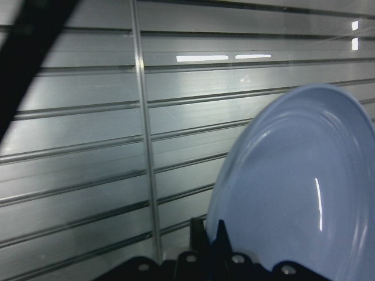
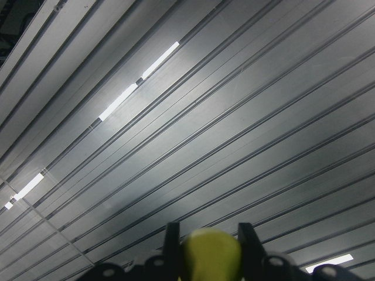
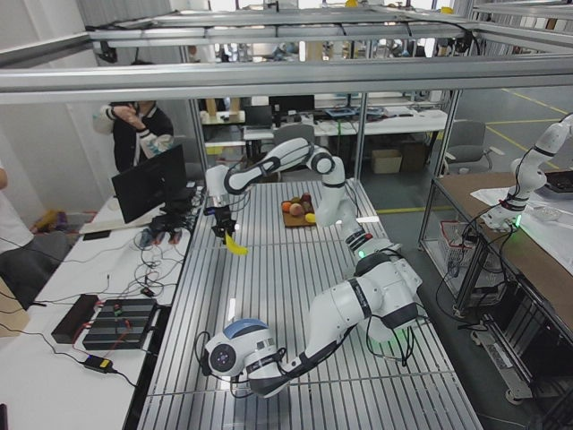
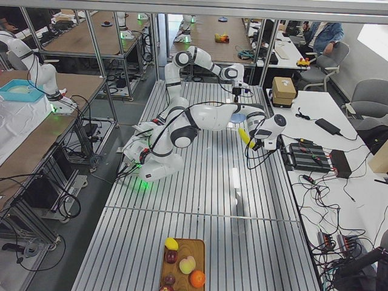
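Observation:
A pale blue plate (image 1: 293,187) is at the fingertips of my left gripper in the left wrist view, its rim between or against them; in the camera right view the plate (image 4: 236,117) is partly behind the arms. My right gripper is shut on a yellow banana, whose end (image 2: 212,257) shows between its fingers. In the camera left view the banana (image 3: 235,246) hangs below that gripper.
A wooden tray (image 4: 194,248) of several fruits stands at one end of the slatted metal table (image 4: 224,254). Side tables with cables, electronics and a monitor (image 3: 148,184) line the table. The middle of the slatted table is mostly clear.

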